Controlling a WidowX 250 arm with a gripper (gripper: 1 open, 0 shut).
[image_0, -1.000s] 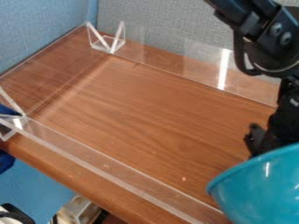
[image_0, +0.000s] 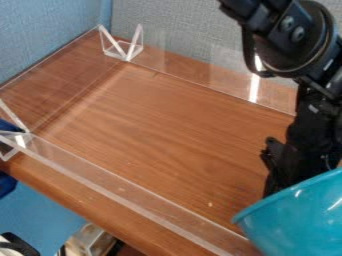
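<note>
The black gripper (image_0: 287, 160) hangs at the right edge of the view, its lower end behind a large teal bowl (image_0: 301, 220) that fills the bottom right corner. Whether the fingers touch the bowl or are open or shut is hidden.
A bare wooden table (image_0: 160, 120) takes up most of the view, bordered by low clear acrylic walls with white brackets (image_0: 120, 50) at the corners. A blue object (image_0: 7, 180) sits at the left edge.
The arm and gripper have shifted left and slightly upward. The teal bowl has moved a little to the left.
</note>
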